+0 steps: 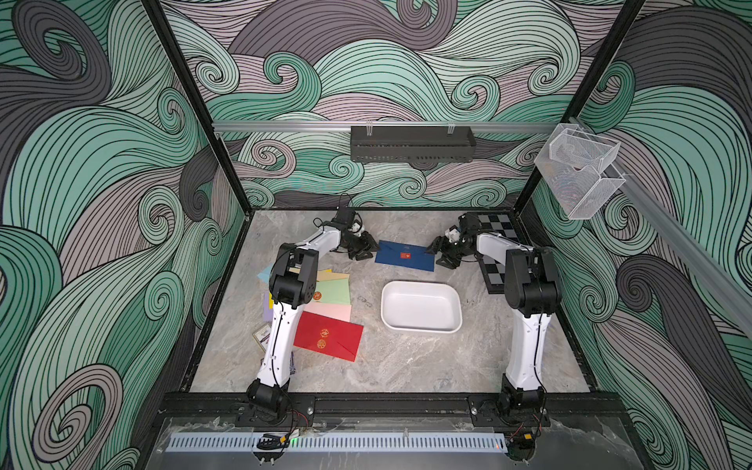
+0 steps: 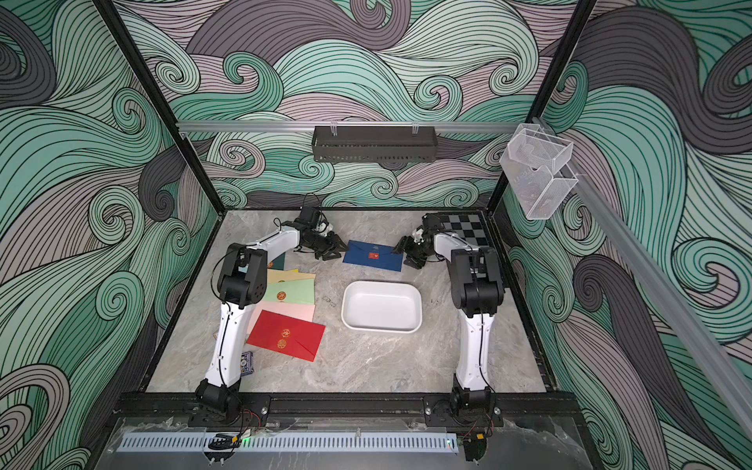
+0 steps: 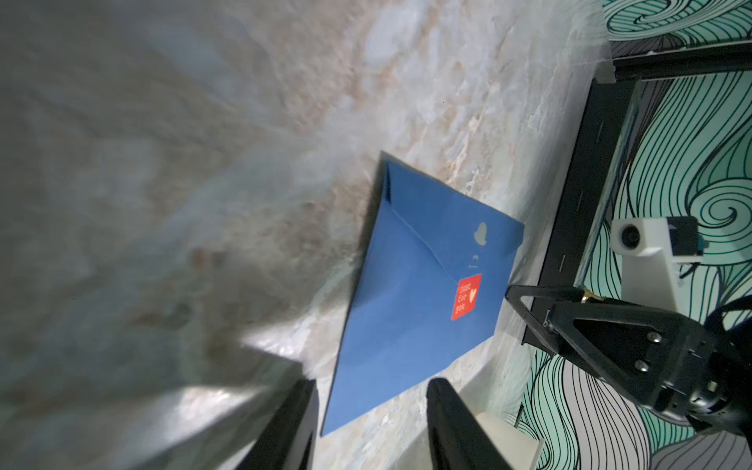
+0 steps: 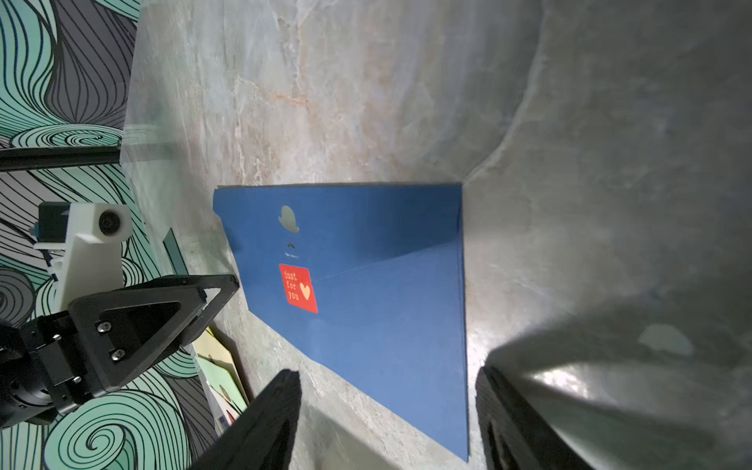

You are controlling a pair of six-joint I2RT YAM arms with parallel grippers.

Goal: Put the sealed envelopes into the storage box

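Observation:
A blue envelope with a red sticker lies flat behind the white storage box, which is empty. At the envelope's left end, my left gripper stands part open; in the left wrist view the envelope's near corner shows between its fingers, not gripped. Around the right end is my right gripper, also part open, with a corner of the envelope visible between its fingers. To the left lie a red envelope, a pink envelope and a green envelope, overlapping and partly under the left arm.
A black checkered board lies at the right back. A dark patterned packet lies front left. Bare table surrounds the box in front and to its right.

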